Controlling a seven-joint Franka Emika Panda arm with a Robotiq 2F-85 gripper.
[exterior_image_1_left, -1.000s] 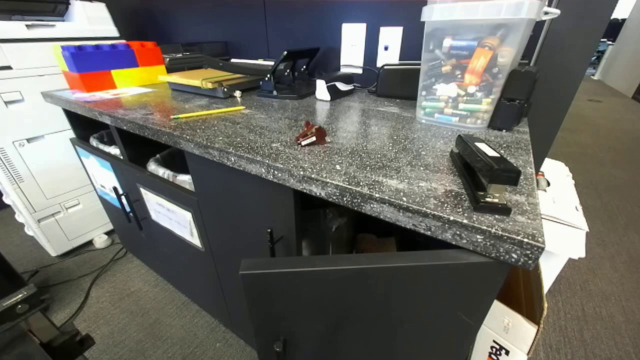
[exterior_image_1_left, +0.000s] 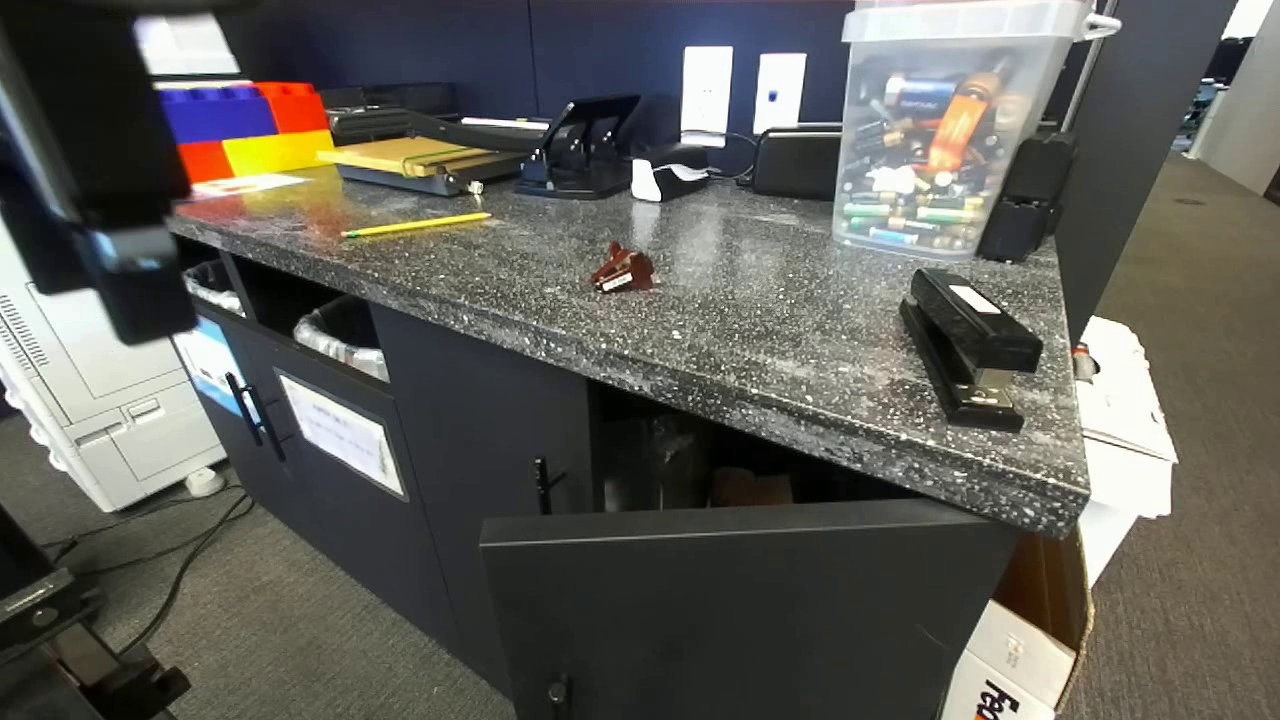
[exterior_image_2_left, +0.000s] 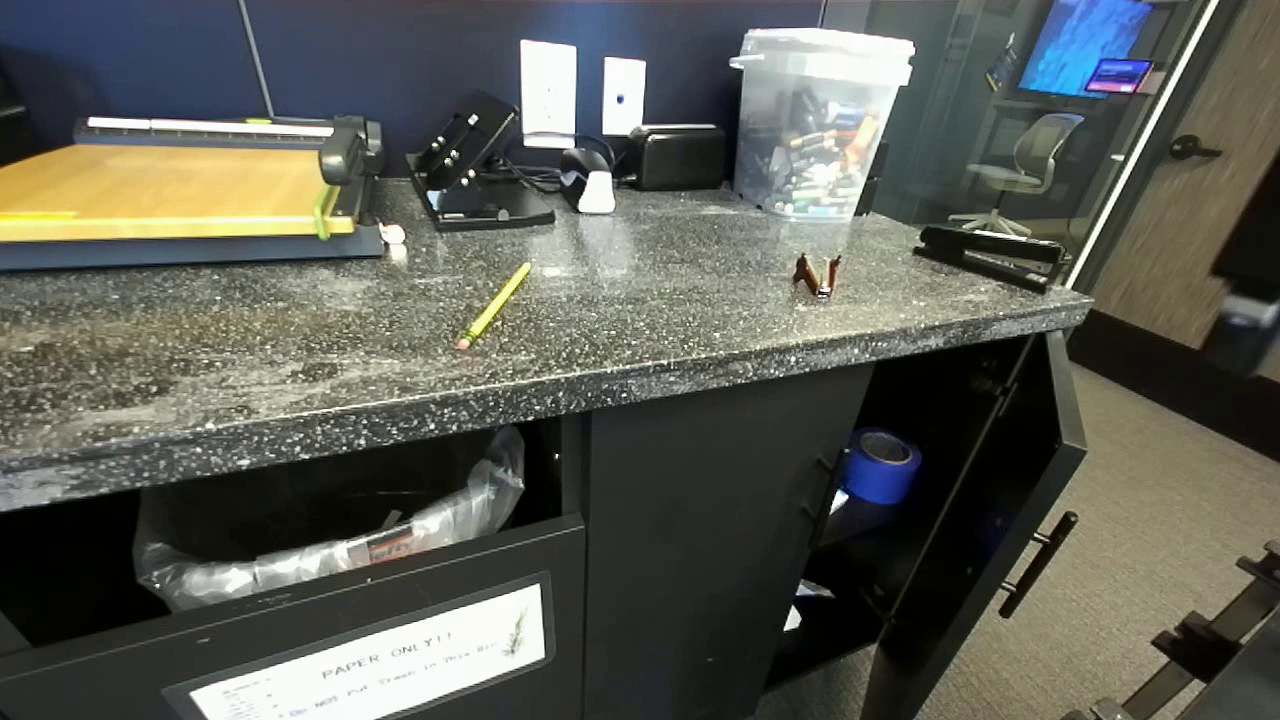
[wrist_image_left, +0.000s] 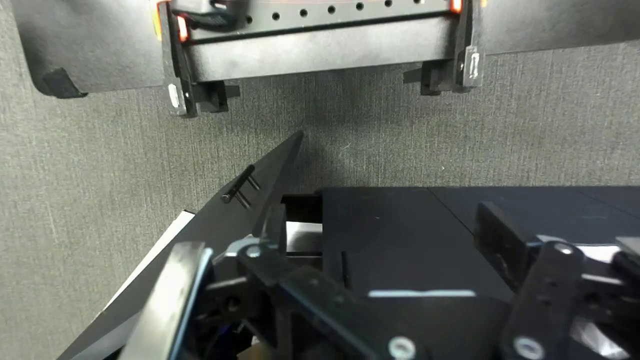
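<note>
My gripper stands open in the wrist view, its two dark fingers wide apart with nothing between them. Below it are the cabinet front, the grey carpet and an ajar black cabinet door (wrist_image_left: 240, 201). In the first exterior view, a dark blurred part of my arm (exterior_image_1_left: 102, 156) hangs at the upper left, apart from the countertop objects. On the speckled countertop (exterior_image_1_left: 744, 330) lie a yellow pencil (exterior_image_1_left: 420, 224), a dark red staple remover (exterior_image_1_left: 624, 269) and a black stapler (exterior_image_1_left: 969, 342). The same door (exterior_image_2_left: 984, 528) shows open at the right in the second exterior view.
A clear bin of batteries (exterior_image_1_left: 948, 144) stands at the back right. Along the back are a hole punch (exterior_image_2_left: 480, 168) and a paper trimmer (exterior_image_2_left: 180, 192). Blue tape (exterior_image_2_left: 883, 468) sits inside the cabinet. The middle of the counter has free room.
The dark arm part has come into the first exterior view at the upper left, covering some of the printer. The countertop objects and the cabinet door have not moved.
</note>
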